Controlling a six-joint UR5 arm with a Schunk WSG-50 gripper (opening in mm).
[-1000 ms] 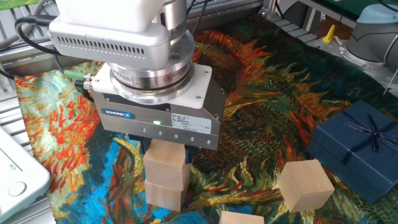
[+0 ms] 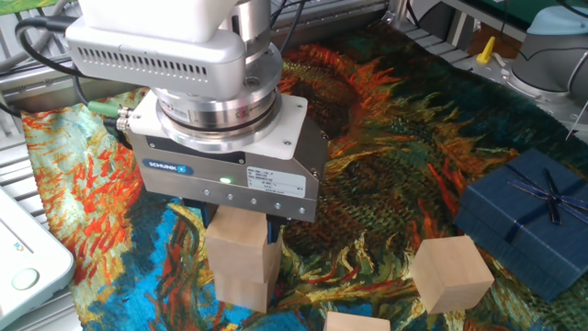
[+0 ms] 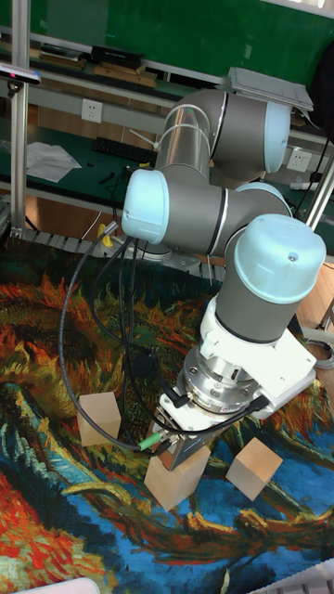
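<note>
In exterior view 2, a plain wooden block (image 2: 239, 244) rests on a lower wooden block (image 2: 243, 292), making a stack of two whose edges do not line up exactly. Right over it is my gripper (image 2: 237, 221), pointing down, with dark fingers on either side of the upper block. Whether those fingers press on the wood or stand slightly apart from it is unclear. From exterior view 3 the arm comes down onto the stack's wooden block (image 3: 178, 480), and the fingers are mostly hidden there.
A single wooden block (image 2: 452, 274) lies to the right of the stack, and another block (image 2: 356, 323) is cut off by the bottom edge. A dark blue ribboned box (image 2: 528, 216) sits at the right. At far left is a white device (image 2: 28, 257). Patterned cloth covers the table.
My gripper has shifted slightly left, and the upper block has moved a little left over the lower one. The left finger shows more clearly now. The other blocks and the box are unmoved.
</note>
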